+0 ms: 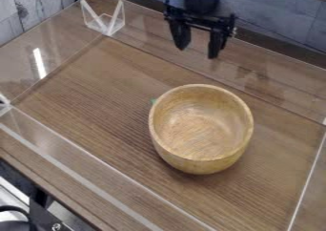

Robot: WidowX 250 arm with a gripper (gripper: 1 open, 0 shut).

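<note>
My black gripper (pixel 196 38) is at the top centre of the camera view, over the back of the wooden table (pixel 80 115), with its two fingers spread open and nothing visible between them. A large light wooden bowl (pixel 200 151) stands in the front middle, apart from the gripper and below it in the view. It looks empty. A small green bit (pixel 152 101) shows at the bowl's left rim, mostly hidden; what it is I cannot tell.
Clear plastic corner pieces (pixel 105 20) stand at the back left and at the left edge. Otherwise the table's left half and the area right of the bowl are clear.
</note>
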